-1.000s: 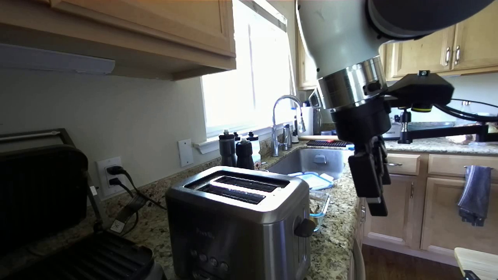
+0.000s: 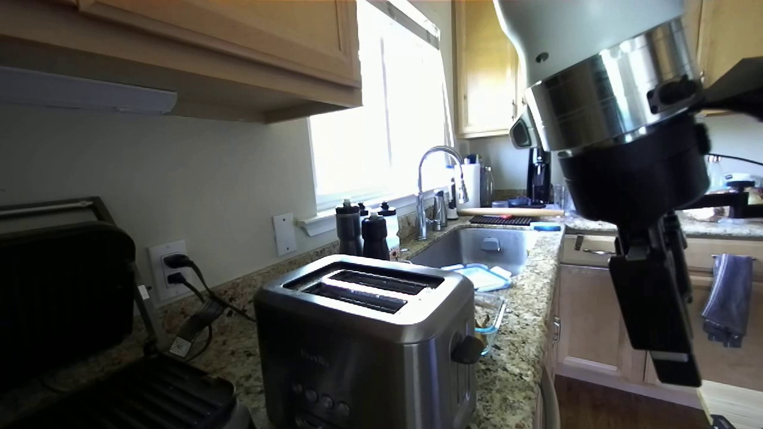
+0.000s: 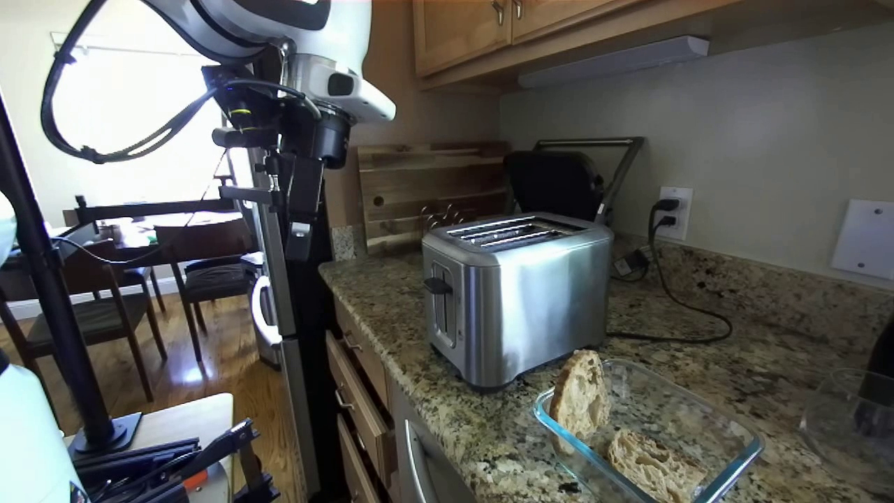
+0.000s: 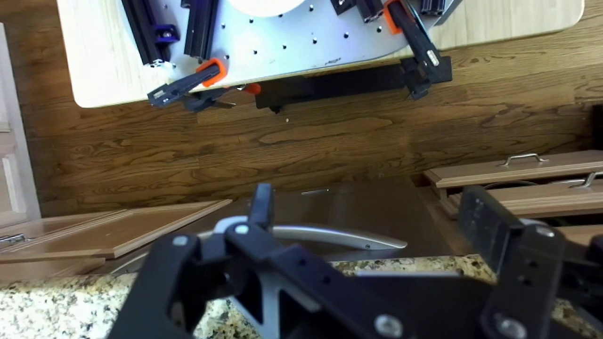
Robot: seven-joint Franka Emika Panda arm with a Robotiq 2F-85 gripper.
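Note:
Well apart in the wrist view stand the two fingers of my gripper, open with only floor and cabinet fronts showing between them. In exterior view 1 the gripper (image 2: 676, 364) hangs in the air to the right of the counter, tilted downward. A steel two-slot toaster (image 3: 519, 293) stands on the counter with its lever up; its slots look empty. In front of it is a glass dish (image 3: 746, 448) holding two bread slices: one slice (image 3: 582, 394) leans upright against the rim, the other slice (image 3: 654, 465) lies lower inside.
An opened grill (image 2: 68, 286) sits beside the toaster, near the plugged-in cords (image 2: 204, 286). Dark bottles (image 2: 350, 229) and the sink (image 2: 486, 246) lie beyond. Upper cabinets (image 3: 578, 25) overhang the counter. The robot's wooden base board (image 4: 509, 22) is below.
In exterior view 1 my arm and gripper have moved to the right and lower, away from the toaster, and look larger. Toaster and counter items have not moved.

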